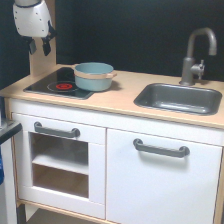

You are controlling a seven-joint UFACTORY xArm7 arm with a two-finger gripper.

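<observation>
My gripper hangs at the upper left, under the white arm, well above the counter. Its two dark fingers point downward and stand apart, with nothing visible between them. A blue-green pot with tan handles rests at the right side of the black stovetop, to the right of and below the gripper in the view. The pot's inside looks empty from here, though its floor is partly hidden by the near wall.
A grey sink with a tall faucet is set into the counter at right. Bare wooden counter lies between pot and sink. Below are an oven door and a white cabinet door, both closed, with grey handles.
</observation>
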